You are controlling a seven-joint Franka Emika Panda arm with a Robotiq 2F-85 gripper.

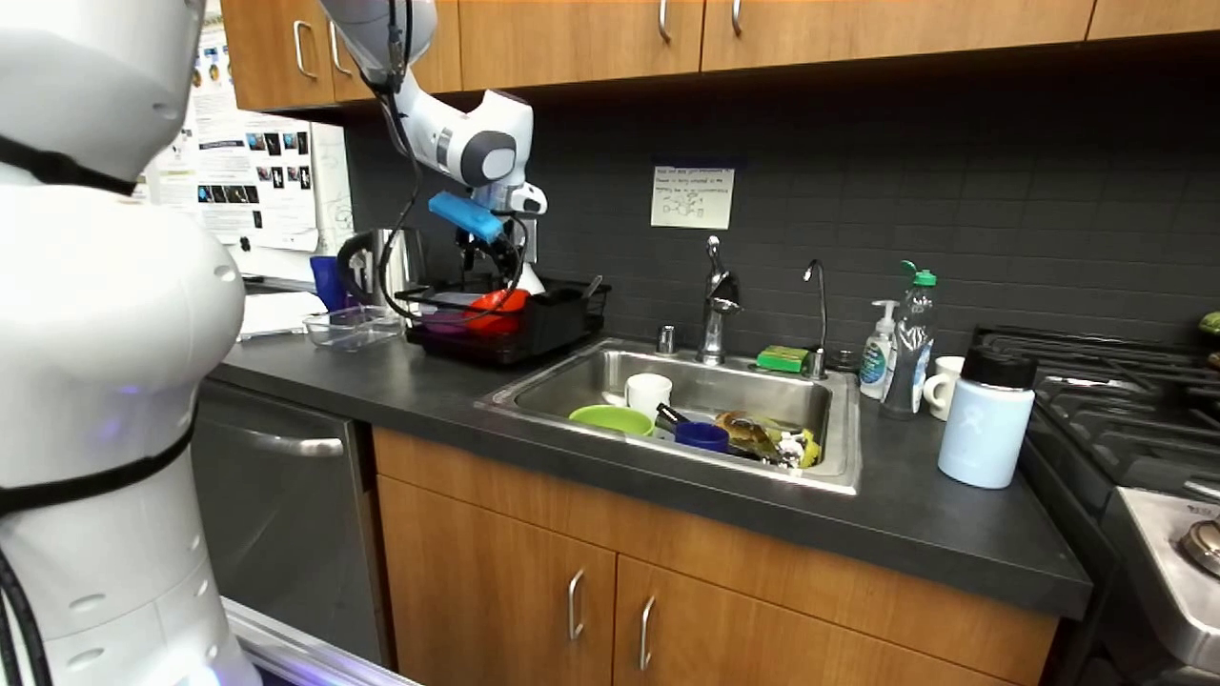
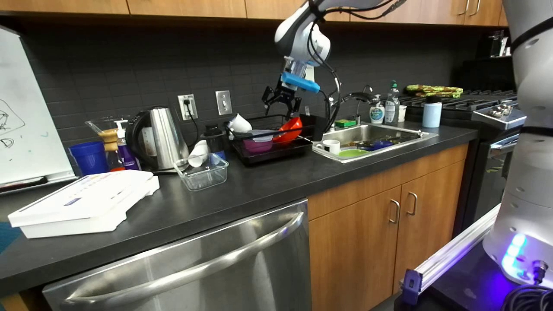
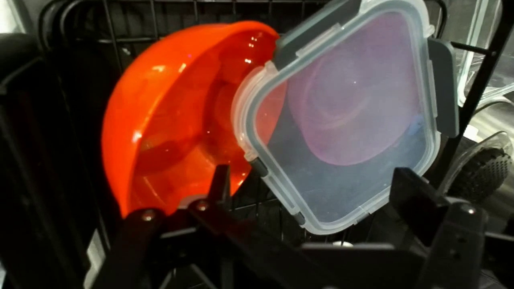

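Note:
My gripper hangs above the black dish rack, its fingers spread with nothing held between them. In the wrist view, a glossy red bowl leans on its side in the rack, left of a clear, grey-edged lid. The lid overlaps part of the bowl. Through the lid shows a purple container, which sits at the front of the rack in the second exterior view. A white cup is tilted at the rack's left end.
A clear glass dish and a steel kettle stand left of the rack. Right of it is the sink, holding a white mug, a green bowl and other items. The front counter strip has a flat white box at its left end.

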